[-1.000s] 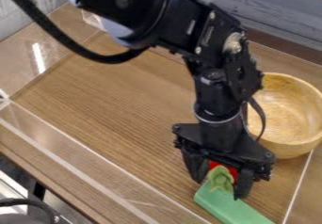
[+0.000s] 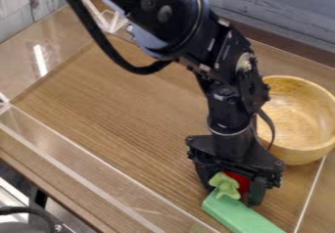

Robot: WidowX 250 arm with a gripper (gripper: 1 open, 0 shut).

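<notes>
The black robot gripper (image 2: 236, 173) is lowered at the lower right, open, over a small red and light-green object (image 2: 229, 186) that is partly hidden by it. A green flat block (image 2: 240, 216) lies on the wooden surface just in front of that object.
A yellow wooden bowl (image 2: 300, 110) stands to the right of the arm, close to it. The wooden table (image 2: 118, 119) is clear to the left, with a clear rail or edge along the front left.
The arm and gripper have shifted very slightly over the last second; the objects beneath look almost unchanged.
</notes>
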